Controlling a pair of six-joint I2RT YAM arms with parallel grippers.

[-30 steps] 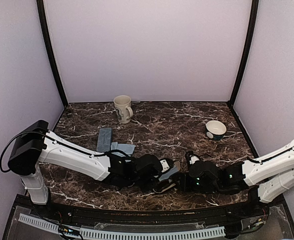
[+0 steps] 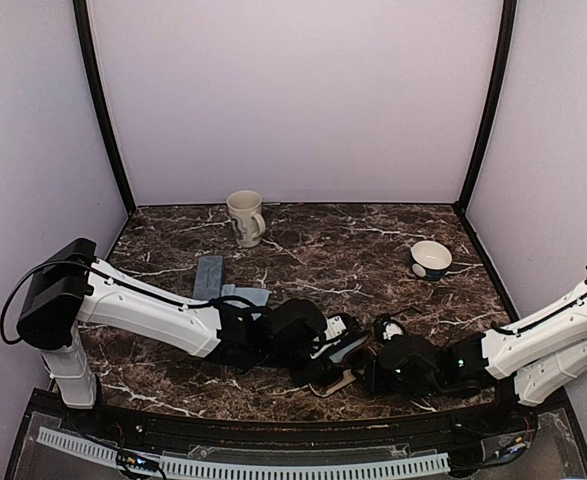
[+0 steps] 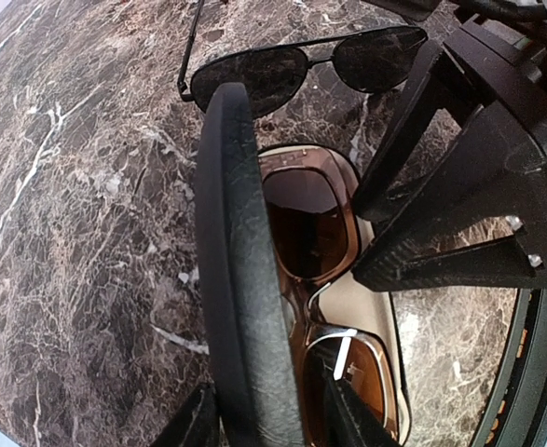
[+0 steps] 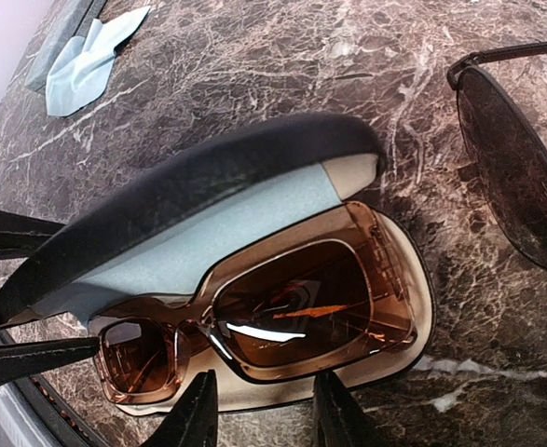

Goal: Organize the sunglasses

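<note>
An open glasses case point(image 4: 189, 186) with a black lid and cream lining holds brown-tinted sunglasses point(image 4: 292, 307) and a pale blue cloth at the front middle of the table. In the left wrist view, my left gripper is over the case's lid and glasses, its fingertips at the bottom edge; their opening is unclear. The other gripper's black fingers reach the case from the right. My right gripper is at the case's front edge, fingertips apart. Dark aviator sunglasses point(image 3: 254, 74) lie beside the case on the marble table.
A white mug point(image 2: 245, 217) stands at the back middle and a small bowl point(image 2: 430, 258) at the back right. A grey case point(image 2: 209, 278) and blue cloth point(image 4: 87, 65) lie left of centre. The back of the table is mostly clear.
My right gripper has shifted slightly down toward the front edge. The left arm has moved very little.
</note>
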